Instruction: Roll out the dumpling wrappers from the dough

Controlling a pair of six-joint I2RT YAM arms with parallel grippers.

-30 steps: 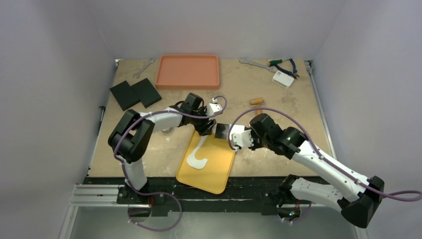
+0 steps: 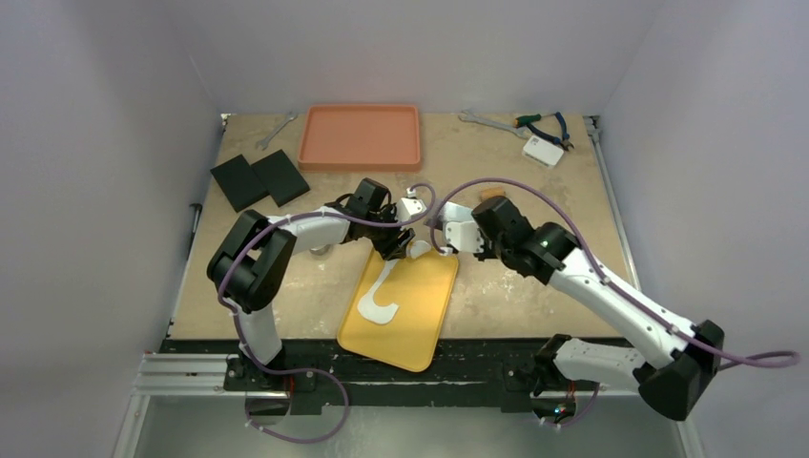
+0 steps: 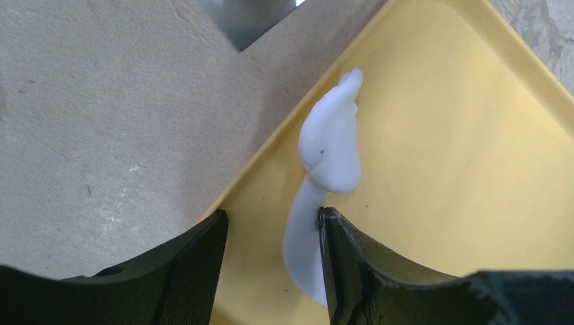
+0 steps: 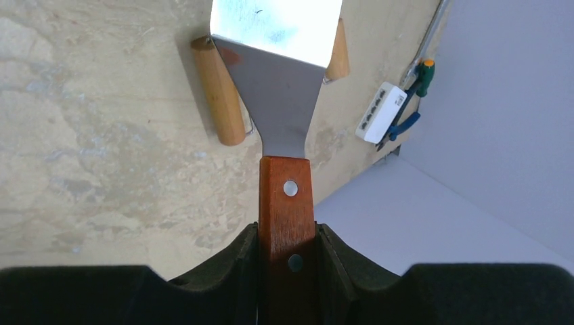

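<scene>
White dough [image 2: 379,310] lies in a curved strip on the yellow tray [image 2: 401,343], with a lump [image 2: 420,250] at its upper end. The left wrist view shows a bulging dough piece [image 3: 330,145] joined to a thinner strip. My left gripper is part open, low over the tray, one finger touching or close beside the thin strip. My right gripper is shut on the wooden handle of a metal scraper [image 4: 291,88], held above the table to the right of the tray. A wooden roller [image 4: 218,91] lies beneath the scraper.
A pink tray [image 2: 359,138] stands at the back, two black plates [image 2: 280,177] at left. A wrench, pliers [image 2: 558,134] and a white box [image 2: 542,151] lie at the back right, another wrench at the back left. Table space is free around the roller.
My right arm has lifted back and away from the tray with the scraper, and now partly covers the roller in the top view. The left arm has not visibly moved.
</scene>
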